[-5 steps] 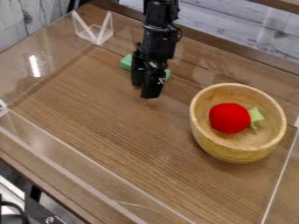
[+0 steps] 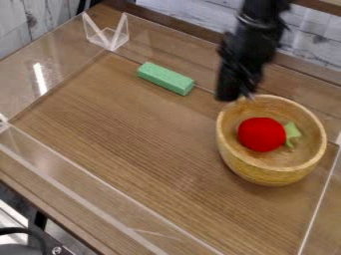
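My gripper (image 2: 234, 88) hangs at the upper middle right, shut, with nothing visible between its fingers, just above and left of a wooden bowl (image 2: 266, 167). The bowl holds a red ball (image 2: 261, 133) and a green item (image 2: 293, 137). A green block (image 2: 166, 79) lies on the table left of my gripper, apart from it.
A clear, open plastic container (image 2: 110, 30) stands at the back left. The wooden table (image 2: 114, 159) is bare across its left and front. Dark space and a cable lie beyond its left edge.
My gripper has moved right from over the green block toward the bowl. The green block now shows uncovered; the bowl and its contents look unchanged.
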